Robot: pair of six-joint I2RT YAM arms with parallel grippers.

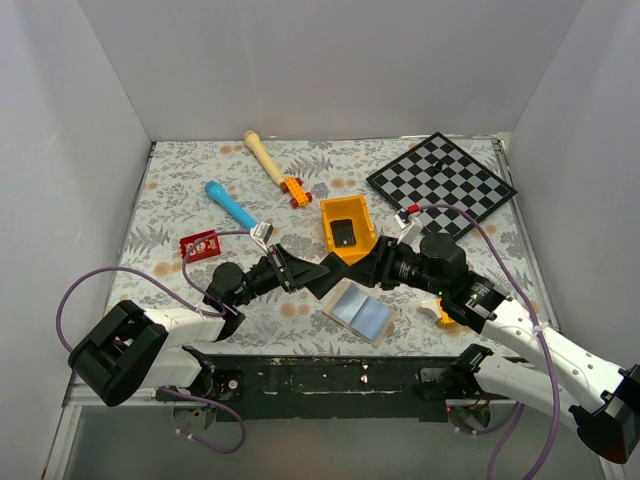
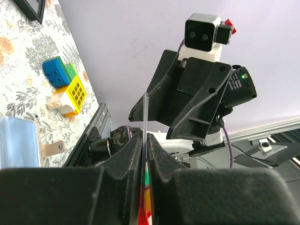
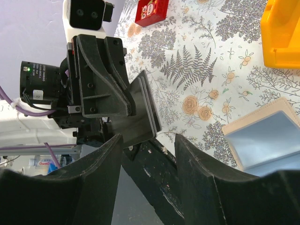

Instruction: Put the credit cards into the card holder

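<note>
A thin black card [image 1: 327, 275] is pinched in my left gripper [image 1: 308, 279], which is shut on it above the table. Seen edge-on in the left wrist view, the card [image 2: 145, 115] stands up between the fingers. My right gripper is open, its fingertips apart and facing the lower corner of the card [image 3: 136, 119], with nothing visibly clamped. The card holder [image 1: 362, 312], beige with clear bluish pockets, lies open and flat on the table below; part of it shows in the right wrist view.
Behind the card stands a yellow box [image 1: 332, 210] with a dark rectangular thing inside. A red box [image 1: 200, 246] lies left, and a blue stick [image 1: 230, 204] behind it. A checkered board [image 1: 441, 185] fills the back right. Toy blocks [image 2: 70, 89] lie right of the holder.
</note>
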